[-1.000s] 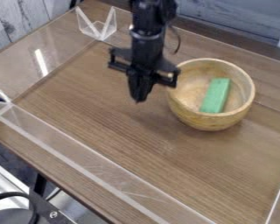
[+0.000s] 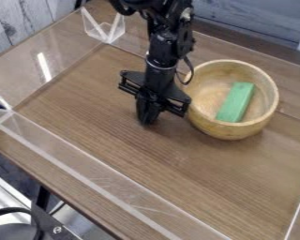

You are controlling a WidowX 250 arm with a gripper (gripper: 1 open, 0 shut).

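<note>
My black gripper [image 2: 153,101] hangs down over the wooden table [image 2: 115,169], just left of a wooden bowl [image 2: 205,82]. Its fingers are low at the tabletop and dark against each other, so I cannot make out how far apart they are or whether anything is between them. A green block [image 2: 236,99] lies inside the bowl, toward its right side.
A clear plastic piece [image 2: 105,26] stands at the back left. Clear strips run along the table's left side. The front and middle of the table are bare, and a black cable [image 2: 15,217] is at the bottom left corner.
My gripper has moved down toward the table surface beside the bowl. The bowl and green block have shifted slightly to the right.
</note>
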